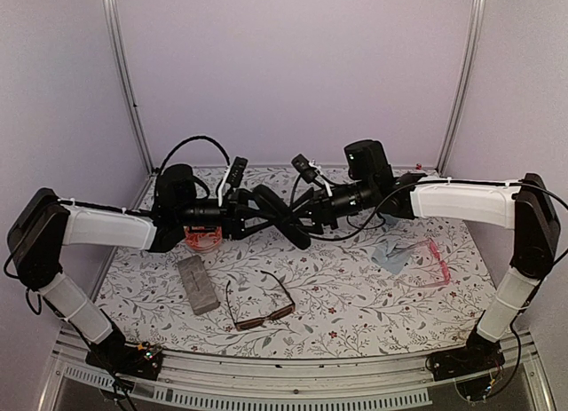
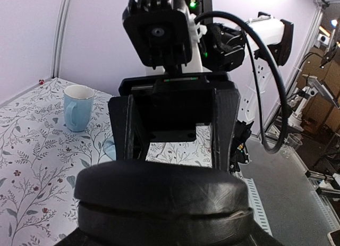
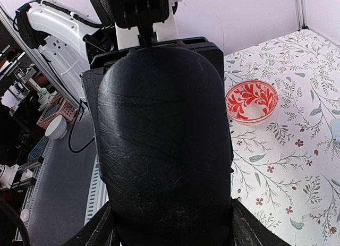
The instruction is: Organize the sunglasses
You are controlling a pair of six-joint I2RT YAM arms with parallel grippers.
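Note:
A black case [image 1: 280, 217] [image 2: 162, 198] [image 3: 163, 134] is held in mid-air between both grippers, tilted down toward the right. My left gripper [image 1: 248, 211] is shut on it from the left, my right gripper [image 1: 307, 210] from the right. On the table near the front centre lie brown-framed sunglasses [image 1: 264, 317], arms spread. Pink-framed glasses [image 1: 440, 264] lie at the right, beside a light blue cloth [image 1: 389, 257].
A grey oblong item [image 1: 197, 285] lies at front left. A red-patterned bowl [image 3: 251, 101] stands behind the left arm, and a light blue mug [image 2: 78, 109] at the back right. The front right of the table is clear.

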